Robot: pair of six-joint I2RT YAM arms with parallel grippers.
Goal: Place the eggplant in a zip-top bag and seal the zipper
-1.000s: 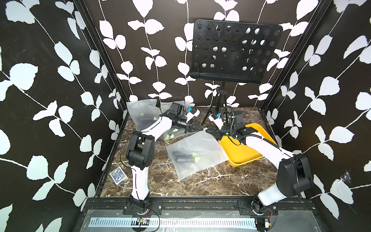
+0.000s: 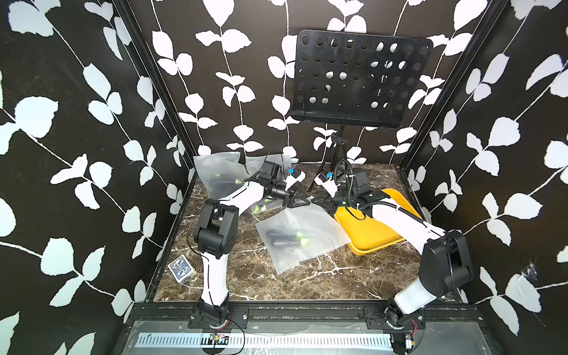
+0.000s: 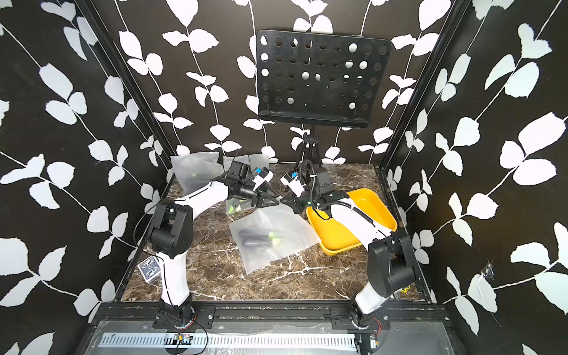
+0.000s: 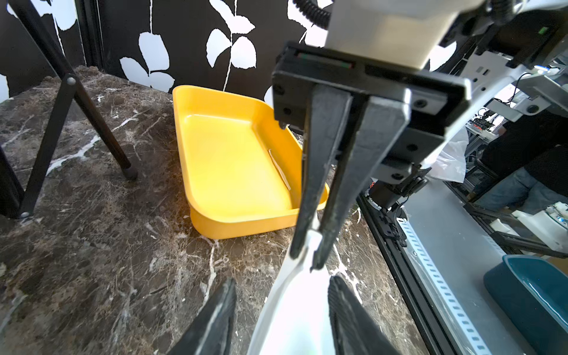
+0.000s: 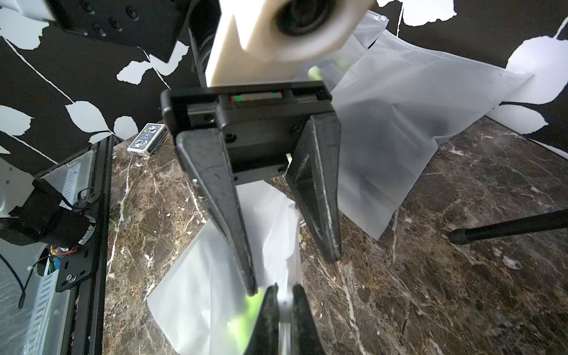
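A translucent bag [image 2: 284,242] with a dark, green-tipped eggplant [image 3: 258,236] inside lies at the table's centre, its upper corner raised to my grippers. My right gripper is shut on that bag corner, pinching its edge. My left gripper is open, its fingers either side of the same edge, just beside the right fingertips in the left wrist view. More bags [image 2: 216,171], some with green-tipped contents, lie at the back left.
A yellow tray [image 2: 372,230] sits on the right, under my right arm. A music stand [image 2: 361,82] rises at the back. A card deck [image 2: 180,268] lies at the front left. The front table area is fairly clear.
Both grippers have shifted slightly, the right one a little to the left; the bag has moved slightly with them.
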